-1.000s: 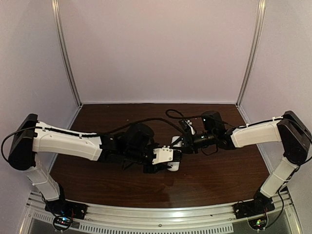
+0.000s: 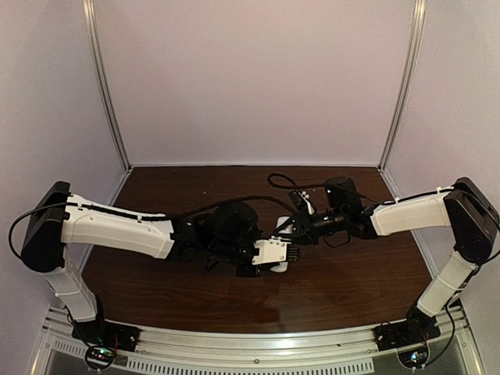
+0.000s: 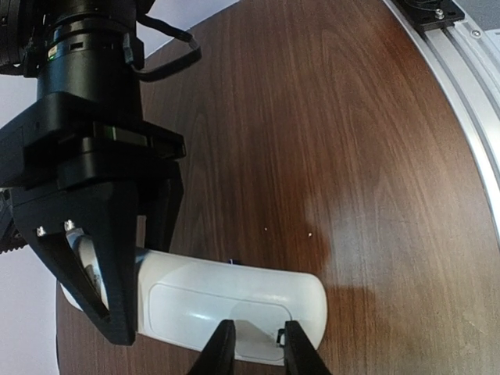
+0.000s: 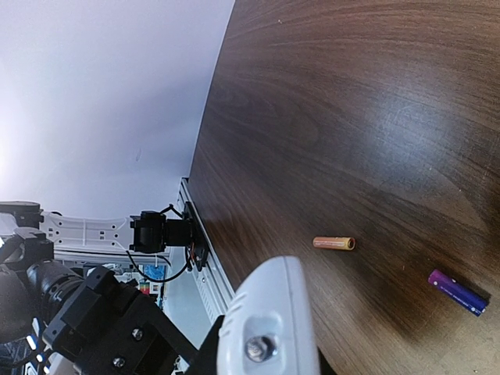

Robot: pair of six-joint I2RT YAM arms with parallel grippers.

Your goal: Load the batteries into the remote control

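Note:
The white remote (image 3: 195, 289) is held between the grippers at the table's middle, its flat panel facing the left wrist camera. My right gripper (image 2: 285, 233) is shut on it, seen gripping its far part in the left wrist view. My left gripper has its fingertips at the panel's end, over a small dark spot; whether they pinch anything is hard to tell. The remote's end (image 4: 266, 320) fills the lower middle of the right wrist view. An orange battery (image 4: 333, 243) and a purple battery (image 4: 458, 292) lie apart on the table.
The brown table (image 2: 156, 297) is bare around the arms. Pale walls surround its back and sides, and a metal rail (image 2: 258, 336) runs along the front edge.
Over the last second my left gripper and arm have moved slightly to the right, and the remote's lower part with them. The right arm looks nearly still.

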